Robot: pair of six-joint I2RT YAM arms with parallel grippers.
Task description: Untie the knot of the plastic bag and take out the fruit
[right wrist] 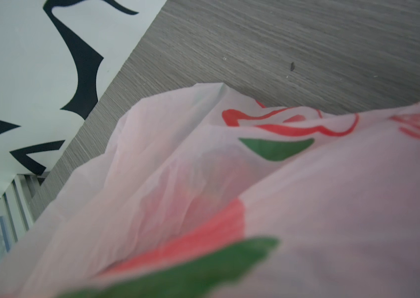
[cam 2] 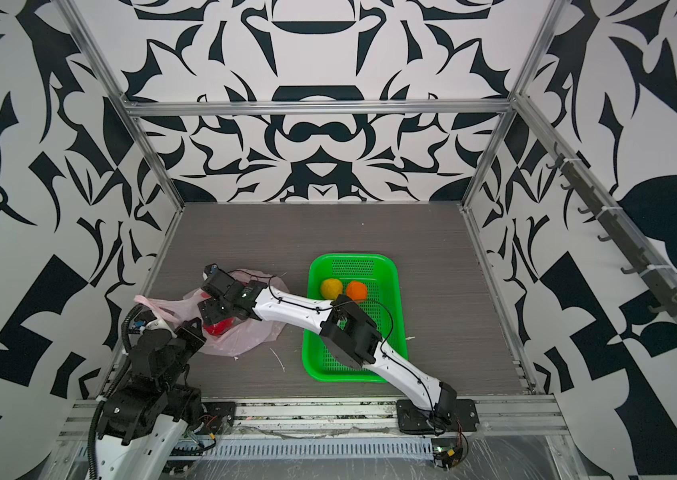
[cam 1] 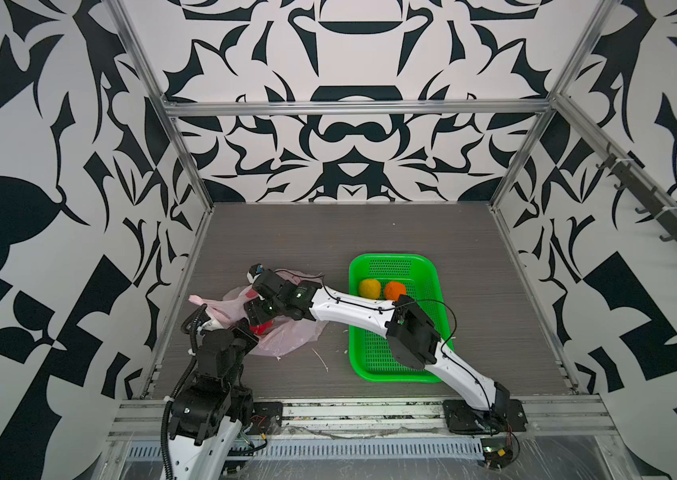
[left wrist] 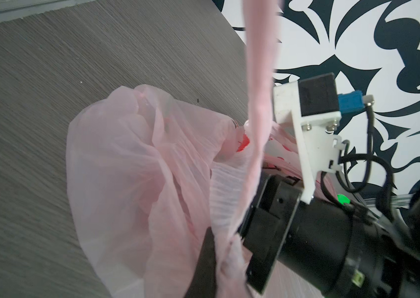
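The pale pink plastic bag [cam 1: 294,336] lies crumpled on the left of the table, with red showing in its middle. At the bottom of the left wrist view my left gripper is shut on a twisted strand of the bag [left wrist: 257,99], which runs up past the camera. My right gripper [cam 1: 254,310] reaches down into the bag from the right. Its fingers are hidden by plastic, and the right wrist view shows the bag [right wrist: 289,198] with reddish shapes behind the film. Whether a knot remains cannot be seen.
A green basket [cam 1: 360,360] stands right of the bag, holding a yellow fruit [cam 1: 369,289] and an orange fruit [cam 1: 395,290]. My right arm [cam 1: 354,313] crosses over it. The back and right of the table are clear.
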